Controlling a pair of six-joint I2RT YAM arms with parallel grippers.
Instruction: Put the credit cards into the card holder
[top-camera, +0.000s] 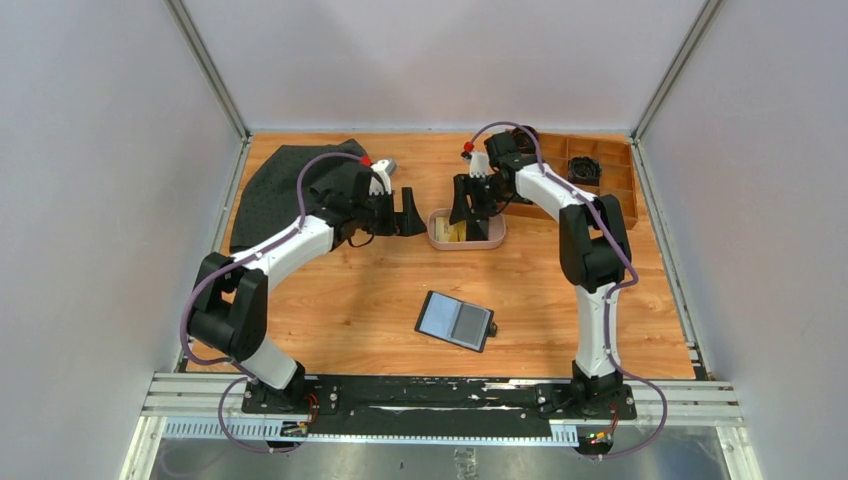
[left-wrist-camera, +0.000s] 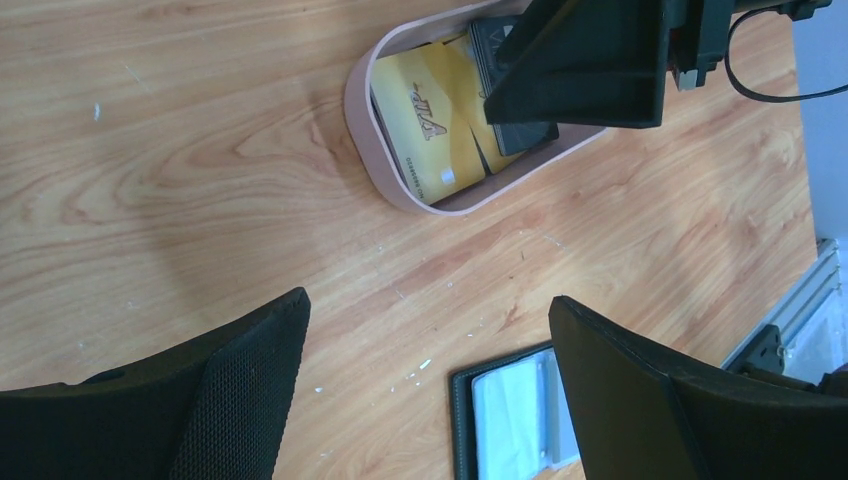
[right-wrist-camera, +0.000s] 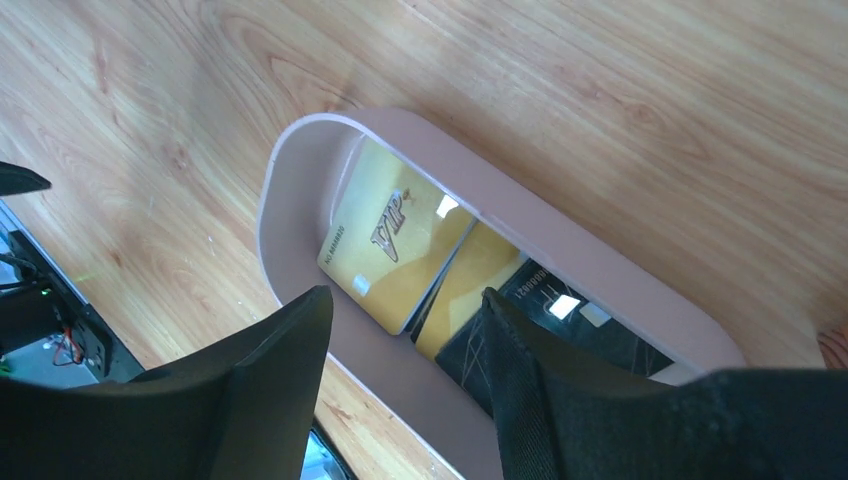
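A pinkish oval box (top-camera: 468, 246) stands in the middle of the table. In it lie two overlapping gold cards (right-wrist-camera: 392, 235) and a dark card (right-wrist-camera: 555, 318). Over the box hangs my right gripper (top-camera: 461, 200), its fingers apart and nothing between them. To the left of the box, my left gripper (top-camera: 410, 213) is also open; in the left wrist view only bare wood and a corner of the holder show between its fingers. The card holder (top-camera: 455, 320), black-edged with pale pockets, lies flat nearer the front.
A wooden compartment tray (top-camera: 620, 180) with dark round items sits at the back right, partly behind my right arm. A dark cloth (top-camera: 265, 205) covers the back left. The table around the card holder is clear.
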